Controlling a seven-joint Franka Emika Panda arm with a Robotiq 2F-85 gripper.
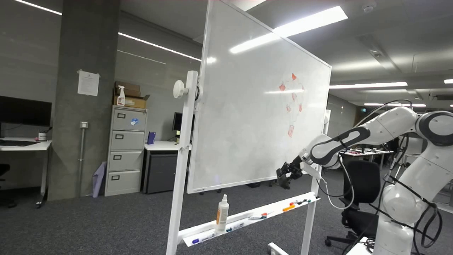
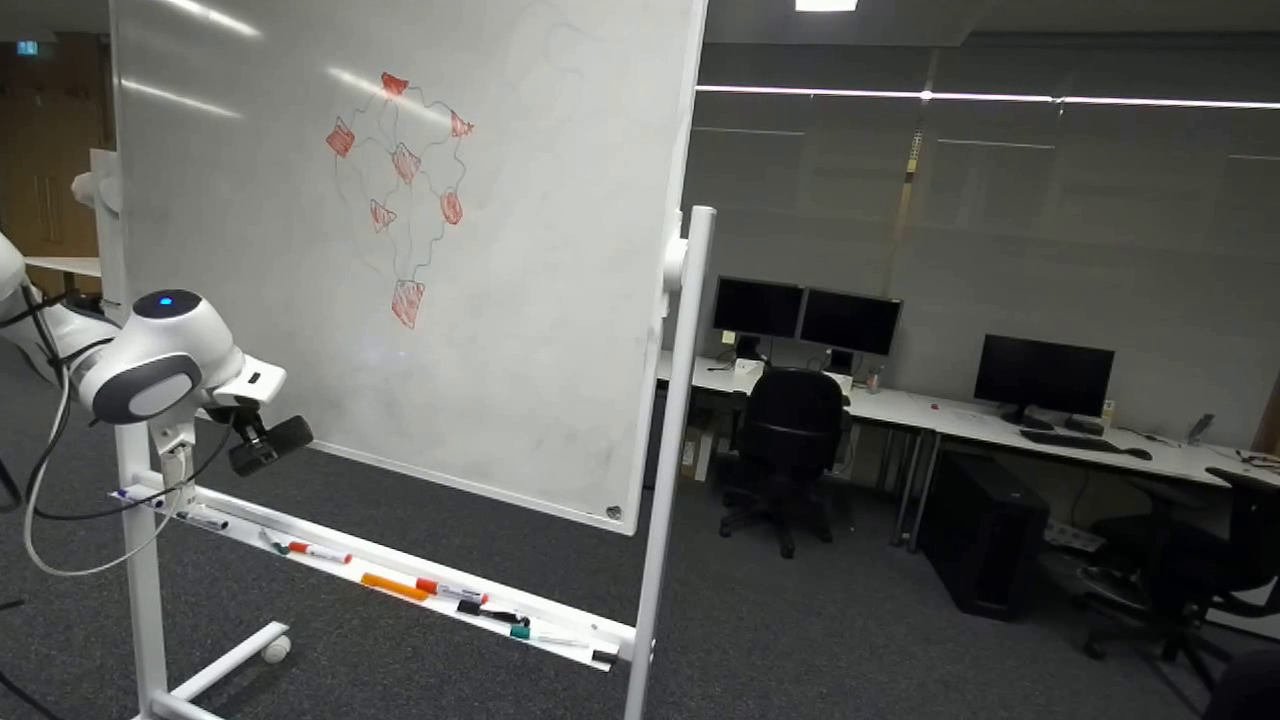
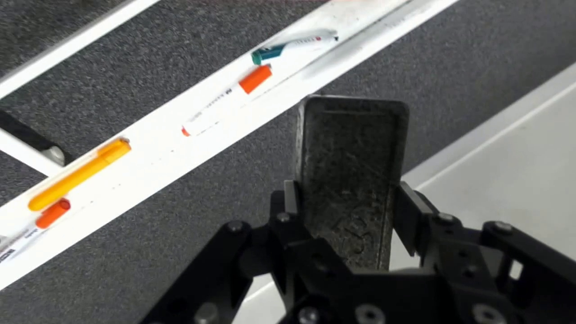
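Note:
In the wrist view, a dark, worn rectangular block, which looks like a whiteboard eraser, stands between the two fingers of my gripper. Both fingers press on its long sides, so the gripper is shut on it. In the second exterior view the dark block juts out below the arm's wrist, close in front of the whiteboard near its lower edge. Red patches joined by thin dark lines form a drawing on the board, well above the gripper.
Beneath the gripper runs the white tray, apart from the block. On it lie an orange marker, a red-capped marker and a green-capped marker. A spray bottle stands at the tray's other end.

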